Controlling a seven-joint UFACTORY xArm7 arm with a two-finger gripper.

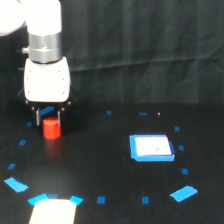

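A small red block (52,129) sits at the left of the black table. Right above it is my gripper (51,115), pointing down from the white arm. Its fingers stand close together, about the block's width apart, near the block's upper sides. At this size I cannot tell whether they touch or grip it, or whether the block is off the surface.
A blue-edged white panel (153,147) lies at the right. Blue tape strips (184,193) and small blue marks are scattered over the table. A pale square (53,211) is at the front left edge. The middle of the table is clear.
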